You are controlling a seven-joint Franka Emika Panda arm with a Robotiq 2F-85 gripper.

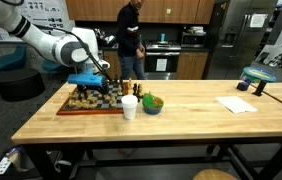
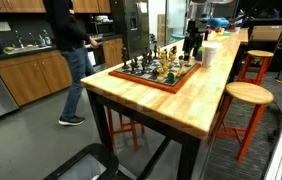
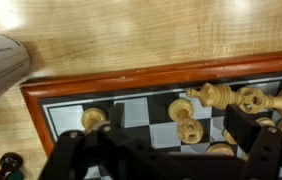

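Note:
The chessboard [image 1: 65, 112] with its red-brown border lies at the left of the table. In the wrist view a light wooden piece [image 3: 189, 129] stands on a square between the spread fingers of my gripper. My gripper is open above the board and nothing is visibly held. More light pieces [image 3: 223, 95] crowd the border at the right of the wrist view, some lying on their sides. Several light and dark pieces [image 2: 168, 73] are on the board in exterior view 2. The fingertips are too small to make out in the exterior views.
A white cup [image 1: 129, 107] stands beside the board, and a bowl [image 1: 152, 107] with green contents is to its right. A white paper [image 1: 236, 104] lies farther right. The table between the bowl and paper is clear. Stools [image 2: 247, 94] stand alongside the table.

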